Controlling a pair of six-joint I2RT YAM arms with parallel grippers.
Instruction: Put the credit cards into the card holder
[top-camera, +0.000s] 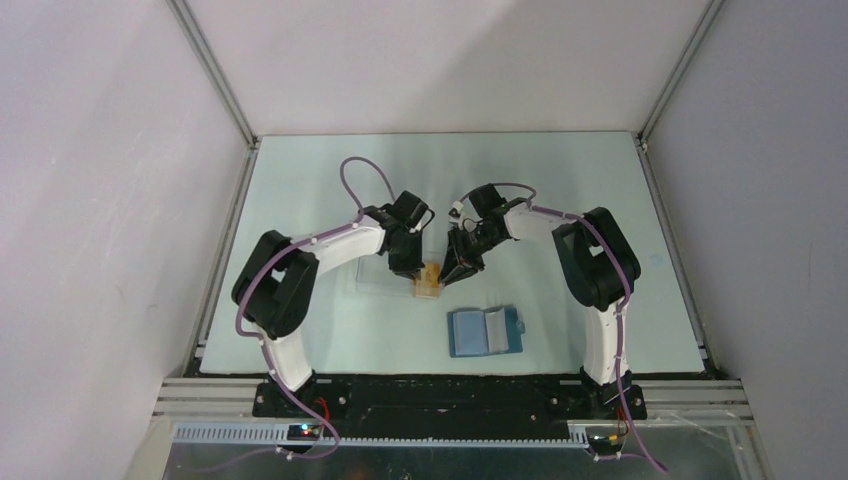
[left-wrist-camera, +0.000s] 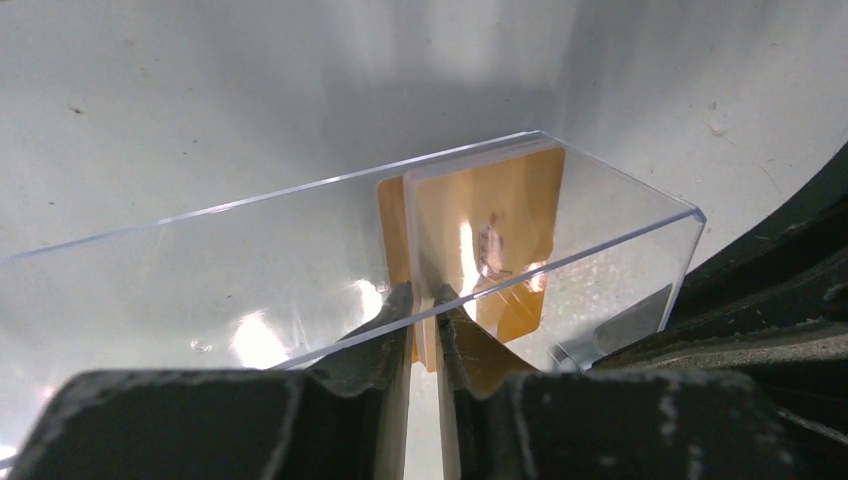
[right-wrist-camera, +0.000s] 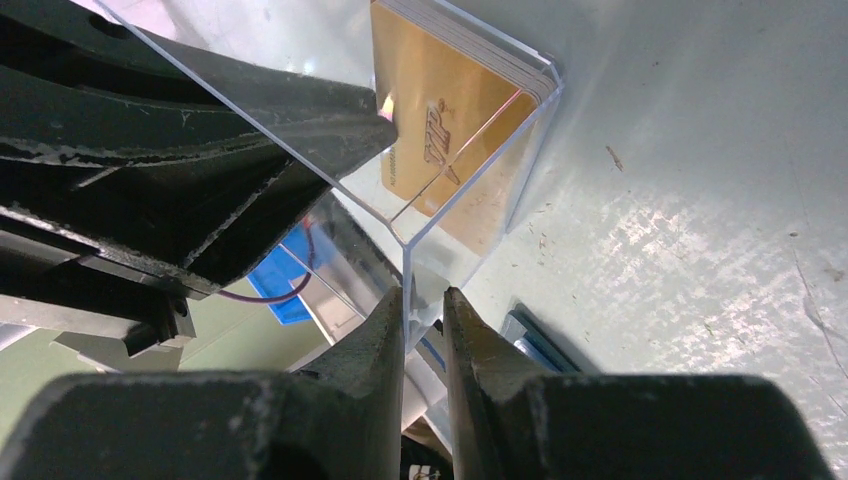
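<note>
Gold cards (top-camera: 428, 283) (left-wrist-camera: 483, 225) (right-wrist-camera: 443, 110) stand stacked toward one end of a clear box (top-camera: 376, 282) (left-wrist-camera: 200, 280) (right-wrist-camera: 540, 160). My left gripper (top-camera: 414, 272) reaches into the box at the cards' edge, its fingertips close together; whether they grip a card is unclear. My right gripper (top-camera: 448, 280) is shut on the box's corner at the card end.
A blue-and-grey case (top-camera: 470, 330) lies on the front right of the white table (top-camera: 390, 340), apart from both grippers. The back of the table and its front left are clear.
</note>
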